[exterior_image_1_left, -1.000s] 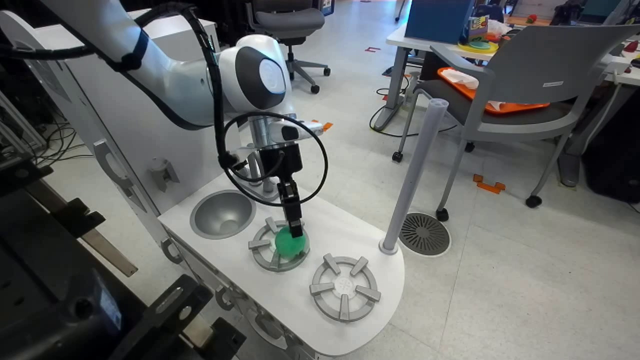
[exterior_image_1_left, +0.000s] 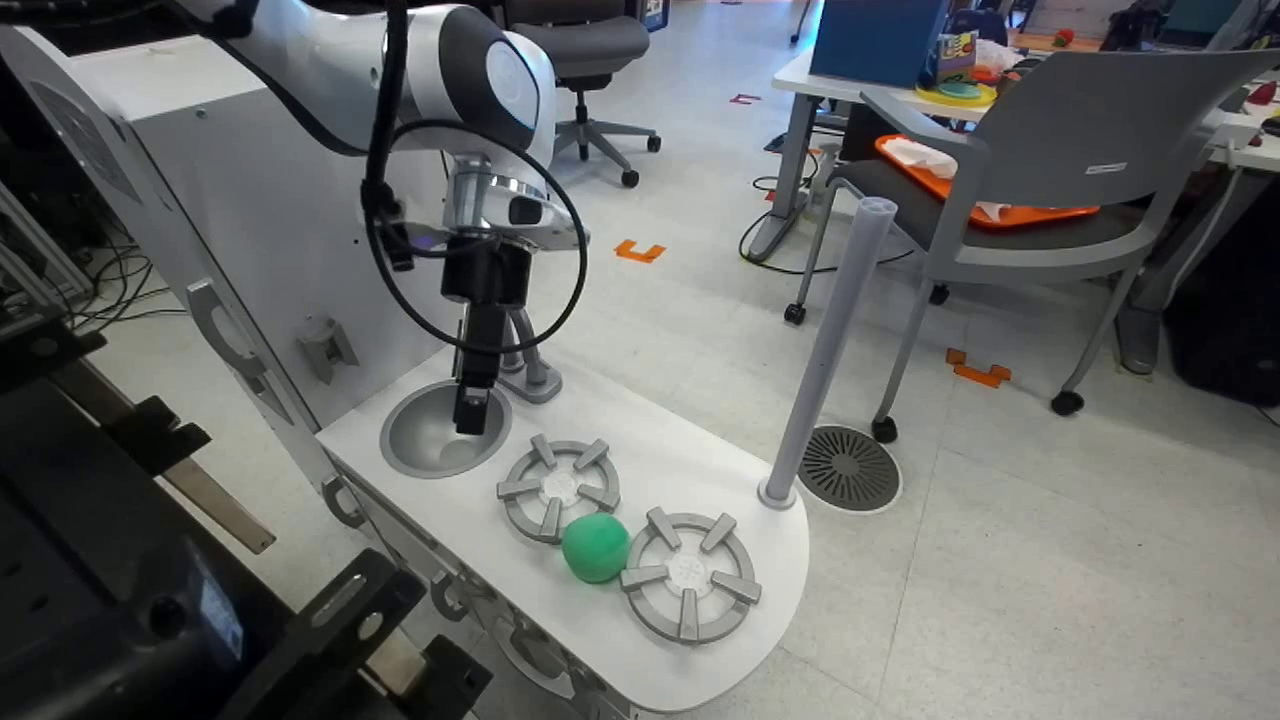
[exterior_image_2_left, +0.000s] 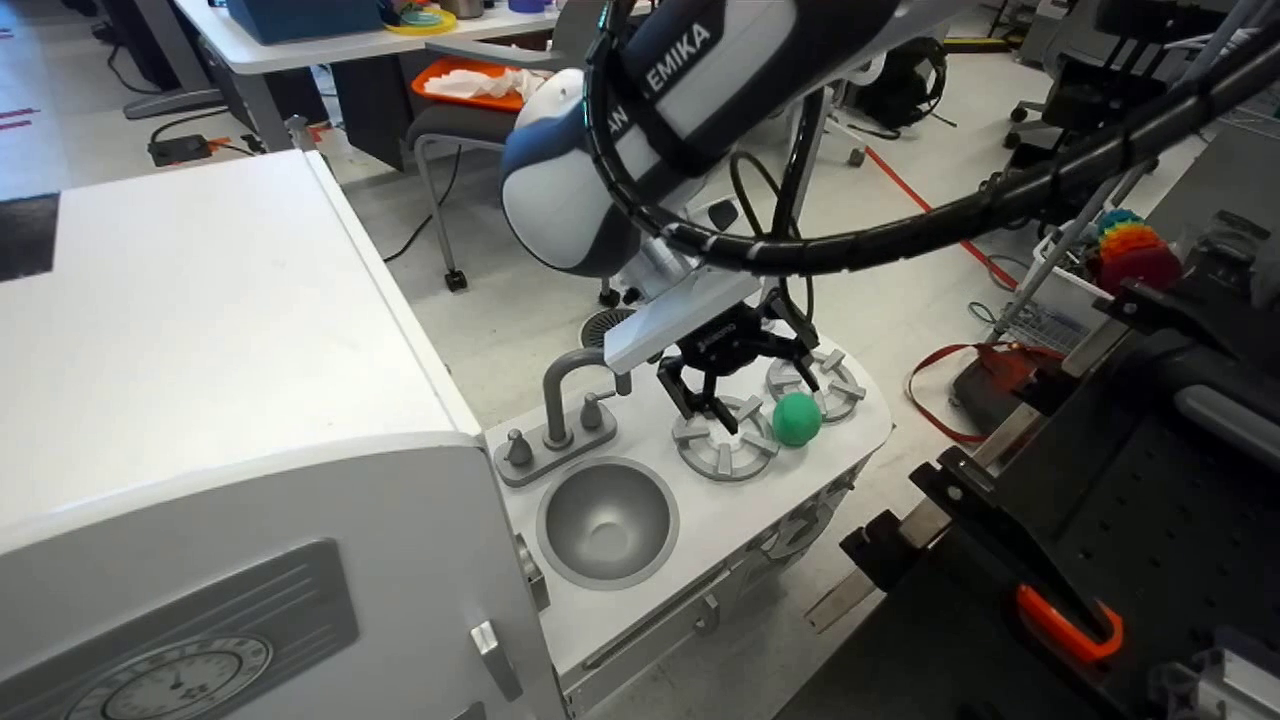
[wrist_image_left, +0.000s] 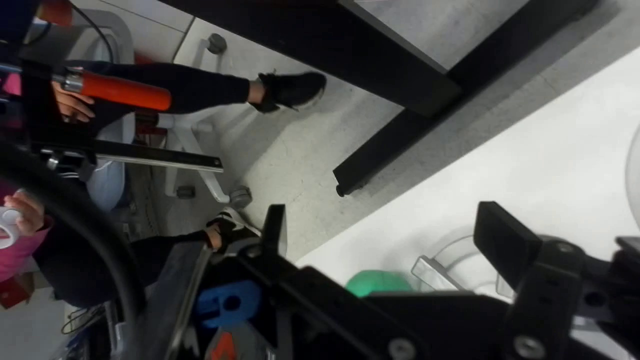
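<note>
A green ball (exterior_image_1_left: 595, 547) rests on the white countertop between the two grey burners, touching or very close to both. The exterior view from the other side shows the same ball (exterior_image_2_left: 797, 420) at the edge of the nearer burner (exterior_image_2_left: 726, 440). My gripper (exterior_image_2_left: 708, 408) is open above the counter, its fingers spread with nothing between them, apart from the ball on the sink side. In the wrist view the gripper again shows a wide gap, and only the top of the ball (wrist_image_left: 378, 282) appears behind the black linkage.
A round grey sink (exterior_image_2_left: 608, 523) and faucet (exterior_image_2_left: 557, 396) lie beside the white cabinet (exterior_image_1_left: 276, 204). An upright grey post (exterior_image_1_left: 830, 360) stands at the counter's far edge. A black table (exterior_image_2_left: 1080, 540) is close to the counter's front. Open counter lies around the ball's front side.
The ball was on the burner closer to the sink, at my fingertips; now it lies between the burners. My gripper has moved up and away toward the sink.
</note>
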